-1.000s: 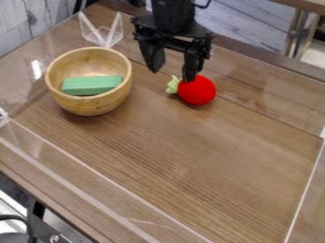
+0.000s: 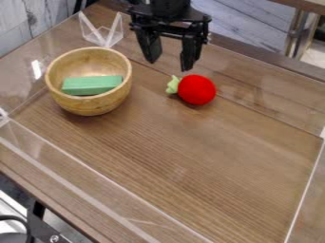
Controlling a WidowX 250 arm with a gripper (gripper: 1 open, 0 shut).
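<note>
My black gripper (image 2: 169, 52) is at the top centre with its fingers apart and nothing between them. Below and to its right, a red round object (image 2: 196, 90) with a pale green part at its left lies on the wooden table (image 2: 191, 171). To the lower left of the gripper is a light wooden bowl (image 2: 118, 96) holding a green block (image 2: 91, 84).
Clear plastic strips stand at the upper left behind the bowl. A wooden ledge is at the top right, and a black cable lies at the bottom left. The table's front and right are clear.
My gripper has risen and moved back, away from the red object. The bowl and objects appear unmoved.
</note>
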